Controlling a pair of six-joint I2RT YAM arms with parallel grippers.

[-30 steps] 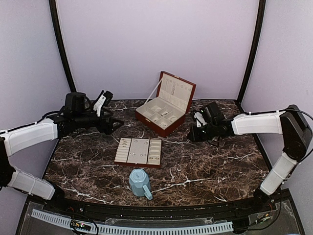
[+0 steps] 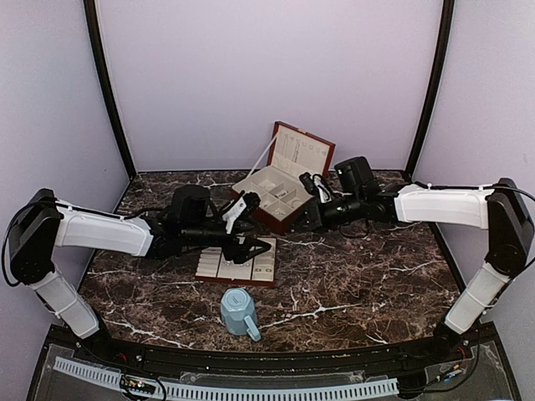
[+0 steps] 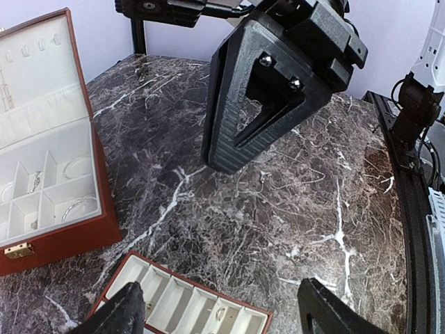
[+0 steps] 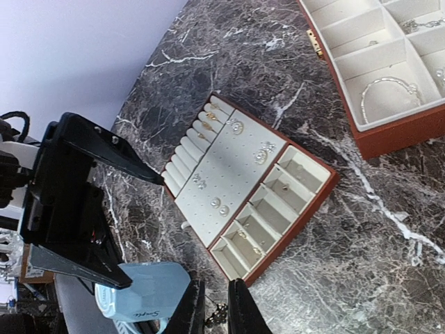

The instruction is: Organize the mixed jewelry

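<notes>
My left gripper stands open above the jewelry tray, with bare space between its fingers. To the right, near the box, my right gripper is part open, and no item shows between its fingers. Gold pieces sit on the tray's roll slots, pairs of earrings on its flat panel, and small pieces in its compartments. Behind it, the red-brown jewelry box has its lid up. Its divided inside holds a bracelet and other chains.
A light blue mug lies in front of the tray, near the table's front edge. The two grippers are close together near the box front. Bare marble table spreads over the right front.
My left gripper has swung from the far left, rightward and forward, to above the tray. The right gripper has shifted left toward the box. Tray, box and mug stay put.
</notes>
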